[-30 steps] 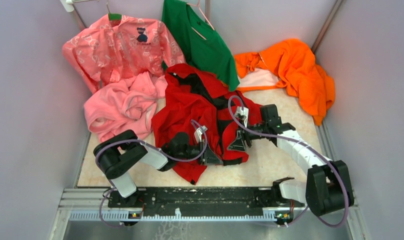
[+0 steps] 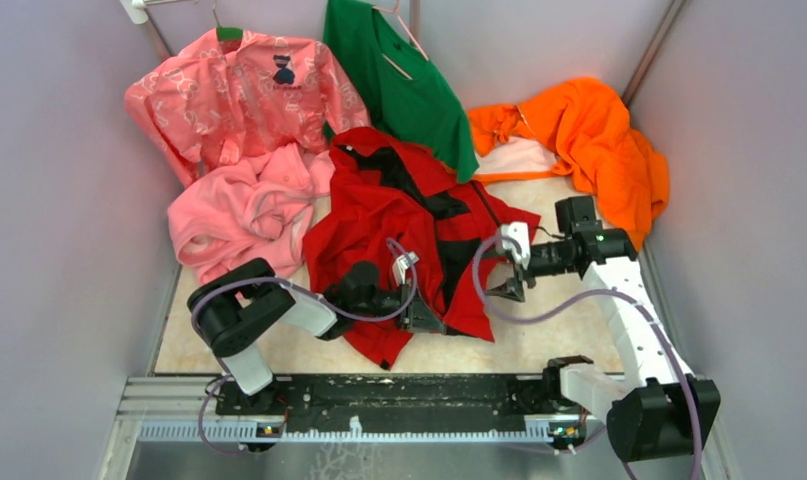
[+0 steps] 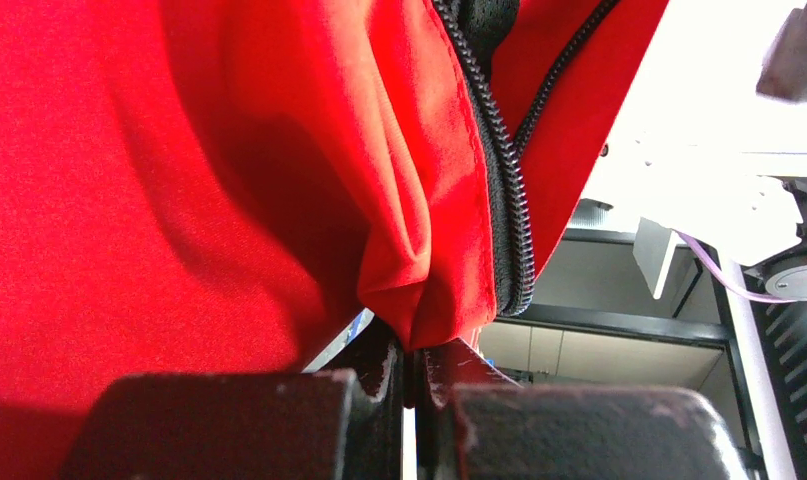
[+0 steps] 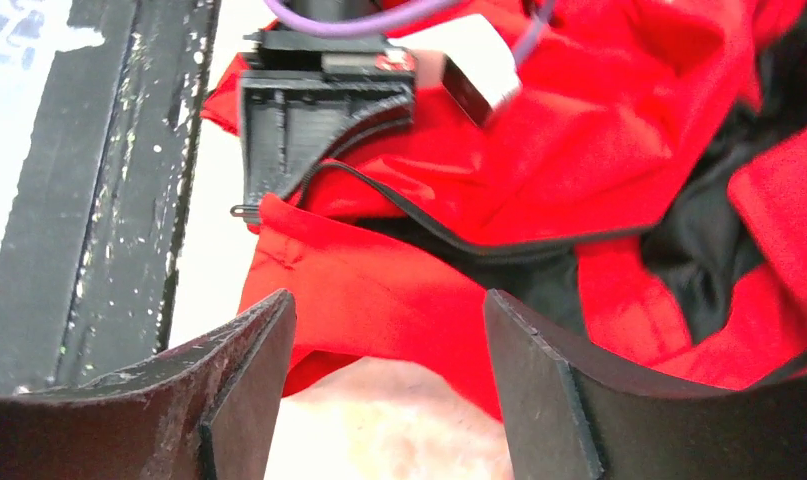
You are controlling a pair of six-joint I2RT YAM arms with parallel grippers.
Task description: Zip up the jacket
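Observation:
The red jacket (image 2: 364,210) lies open on the table, black lining showing. At its lower front my left gripper (image 2: 434,325) is shut on a fold of red fabric beside a black zipper tape (image 3: 504,200), as the left wrist view shows. The zipper slider cannot be made out. My right gripper (image 2: 504,290) hovers at the jacket's right edge, open and empty; in the right wrist view the red flap (image 4: 359,290) and the left gripper lie beyond its fingertips.
Pink clothes (image 2: 239,210), a hanging green top (image 2: 394,90) and orange garment (image 2: 604,150) crowd the back and sides. Bare table (image 2: 559,330) is free at the front right.
My right gripper has moved right, away from the left gripper and off the middle of the jacket's flap. The left arm has stayed nearly still.

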